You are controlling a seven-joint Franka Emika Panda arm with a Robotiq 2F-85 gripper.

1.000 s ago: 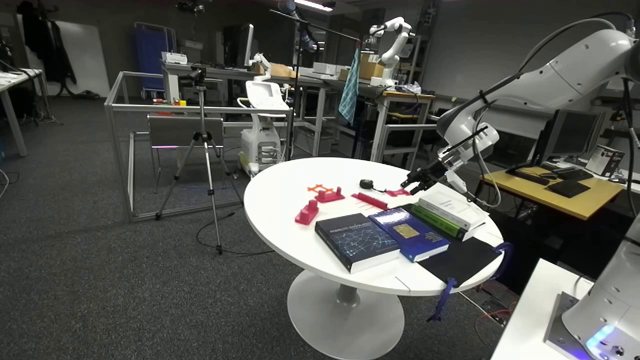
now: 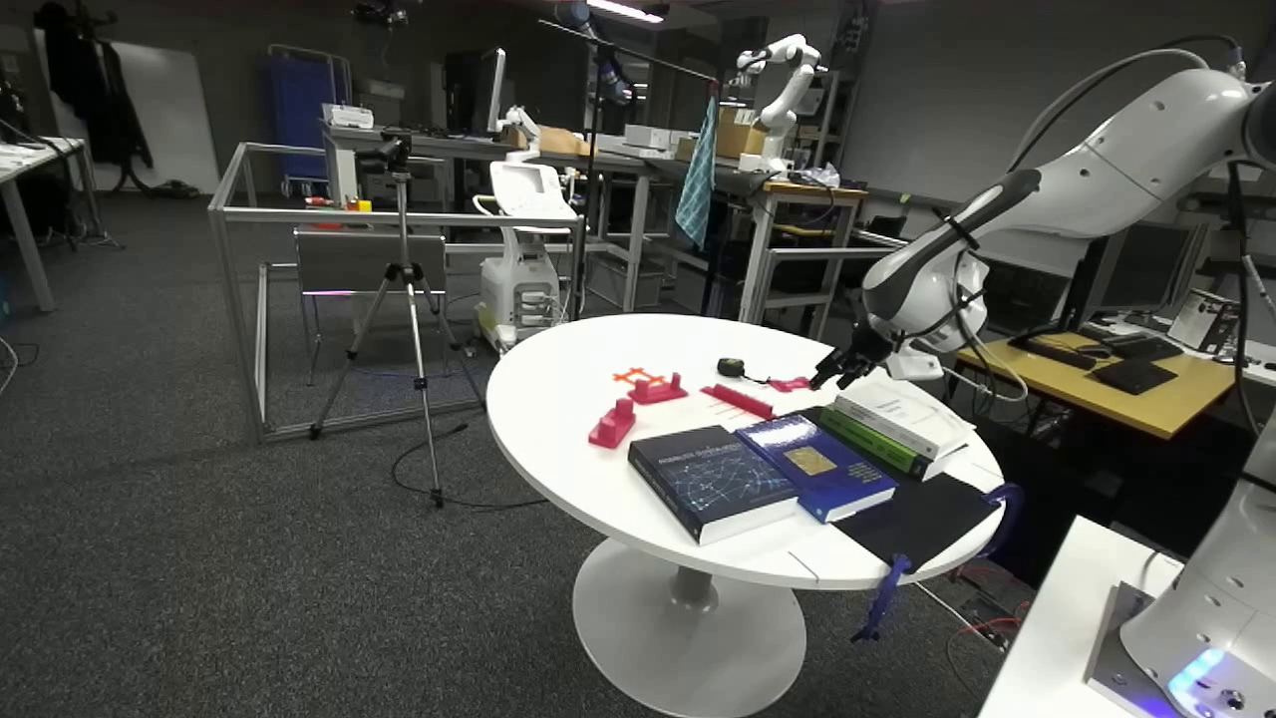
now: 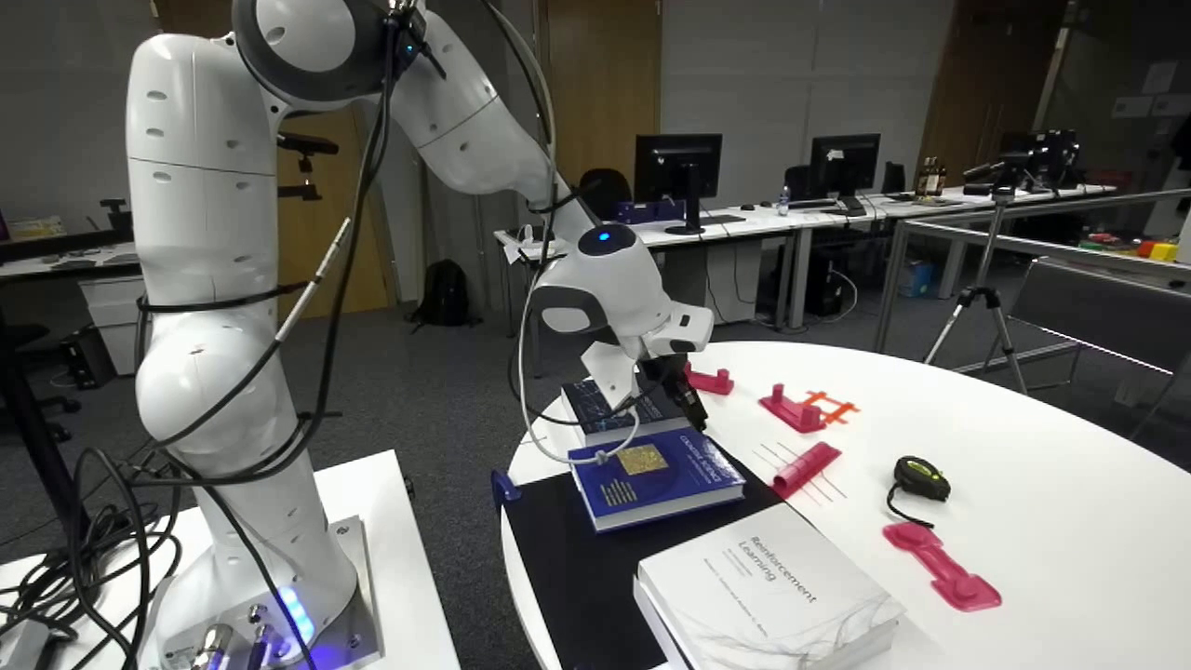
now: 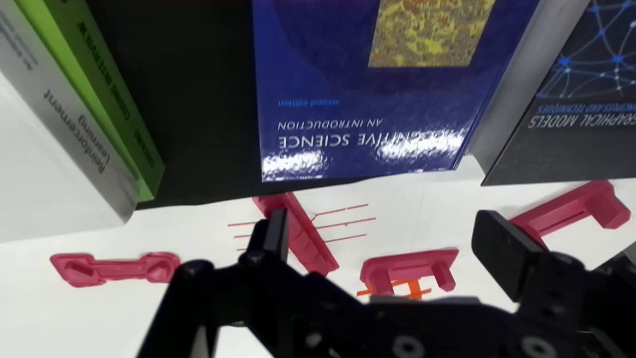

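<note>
My gripper is open over the table, its two black fingers wide apart and nothing between them. Beyond the fingertips in the wrist view lies the blue Cognitive Science book (image 4: 357, 89), flat with its cover up. To its right is the dark Graphical Models book (image 4: 584, 143). On the left side, a green book (image 4: 113, 101) lies against the white Reinforcement Learning book (image 4: 65, 113). From exterior view 2, the gripper (image 3: 689, 411) hangs above the table near the blue book (image 3: 653, 475); contact does not show.
Several pink plastic parts lie on the white round table (image 2: 562, 359), including a ridged bar (image 4: 304, 238) and a flat link (image 4: 116, 268). A black tape measure (image 3: 921, 478) sits beside them. Black cloth (image 3: 569, 569) lies under the books. Bare tabletop extends on the far side.
In exterior view 1 the gripper's fingers have shifted slightly right and down, and the wrist has turned and moved a little left. Books and pink parts stay where they were.
</note>
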